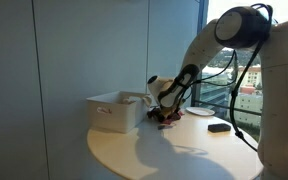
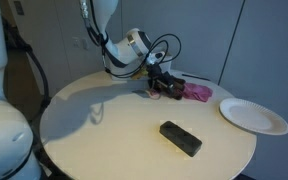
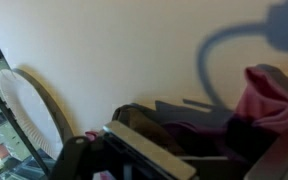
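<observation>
My gripper (image 2: 156,90) is low over a small pile of crumpled cloths on the round white table. In the wrist view its fingers (image 3: 149,150) stand apart, so it is open, with dark fabric below and between them. A pink cloth (image 3: 266,103) lies close by the right-hand finger. Exterior view 2 has a brighter pink cloth (image 2: 197,92) at the pile's right end and a dark cloth (image 2: 172,86) beside it. From exterior view 1 the pile shows as a small red patch (image 1: 171,121), partly covered by the gripper. Whether the fingers touch fabric is unclear.
A pale open box (image 1: 111,116) stands left of the arm at the table's back edge. On the other side are a white plate (image 2: 254,116) and a black block (image 2: 181,138). The table's front (image 2: 104,135) is bare.
</observation>
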